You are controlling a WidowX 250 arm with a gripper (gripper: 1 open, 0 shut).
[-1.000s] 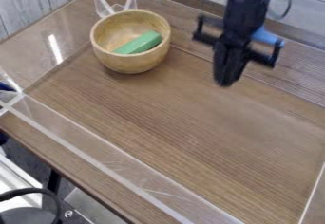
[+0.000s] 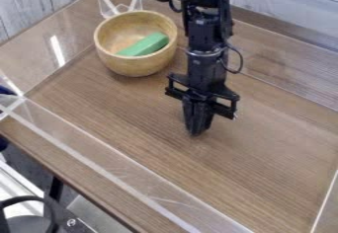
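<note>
My gripper [image 2: 201, 114] hangs in the centre of the camera view, pointing down at the bare wooden table [image 2: 158, 168]. Its fingertips are low, at or just above the surface, and I cannot tell whether they are apart. No object shows at them. To the upper left, apart from the gripper, a round wooden bowl [image 2: 122, 28] holds a green block [image 2: 145, 45].
Something pale with pointed tips [image 2: 117, 2] stands behind the bowl. A clear strip [image 2: 93, 158] runs along the table's left side. Dark cables [image 2: 34, 212] lie at the lower left. The front and right of the table are clear.
My arm has come down and toward the front left, from the upper right to the middle of the table. The bowl and green block have not moved. A blue thing seen a second ago at upper right no longer shows.
</note>
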